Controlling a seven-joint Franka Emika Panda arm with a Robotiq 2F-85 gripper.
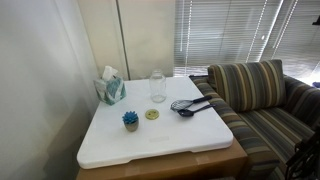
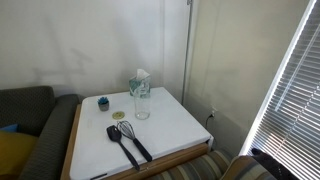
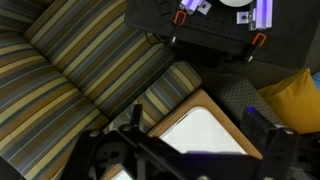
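Note:
In the wrist view, my gripper is open, its dark fingers spread apart with nothing between them. Below it are a corner of the white table (image 3: pixel 200 134) and the striped couch. On the white tabletop (image 1: pixel 130 145) stand a clear jar (image 1: pixel 158 88), a tissue box (image 1: pixel 111 88) and a small blue-green potted plant (image 1: pixel 131 121). A round yellow disc (image 1: pixel 152 114) lies near the plant. A whisk (image 2: pixel 127 130) and a black spoon-like utensil (image 2: pixel 118 140) lie side by side. The gripper is away from all of these objects.
The striped couch (image 1: pixel 250 95) adjoins the table's right side, and walls border its left and back in exterior view 1. A yellow cushion (image 3: pixel 292 100) shows at right in the wrist view. The tabletop's front part is clear.

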